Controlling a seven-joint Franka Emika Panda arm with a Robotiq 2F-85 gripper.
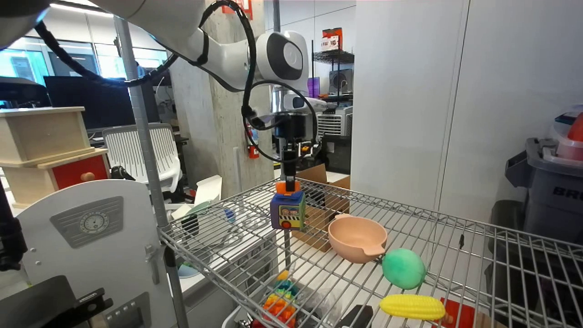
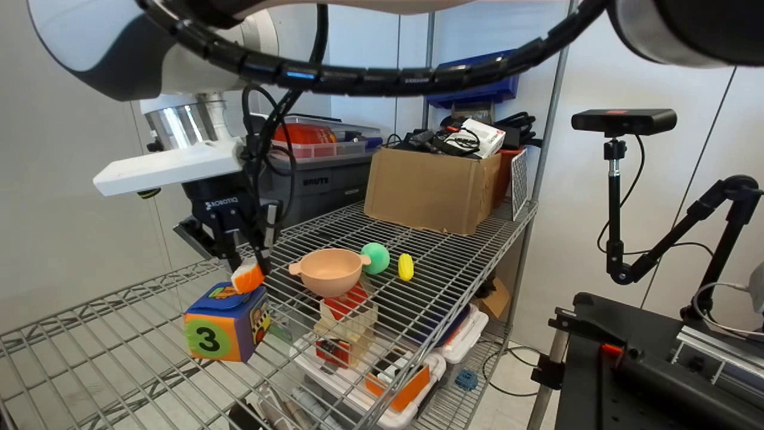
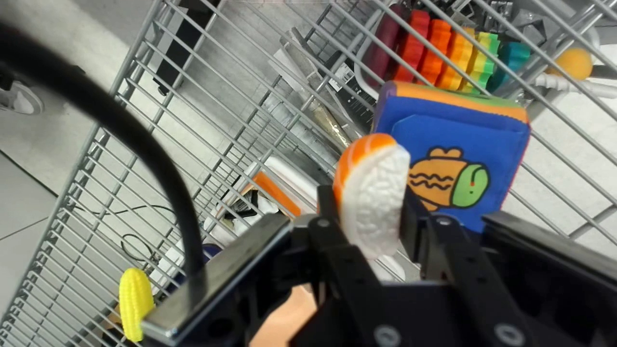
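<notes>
Between the fingers of my gripper is an orange and white toy sushi piece, and the fingers are shut on it. In the second exterior view the sushi piece hangs right at the top of a soft activity cube with a black "3" on a green circle on one side. From the first exterior view, the sushi piece overlaps the upper edge of the cube; whether the two touch, I cannot tell. The cube's blue face with a fish picture shows in the wrist view.
A peach bowl stands beside the cube on the wire shelf. Beyond it lie a green ball and a yellow corn. A cardboard box occupies the shelf's far end. Bare wire surrounds the cube's outer sides.
</notes>
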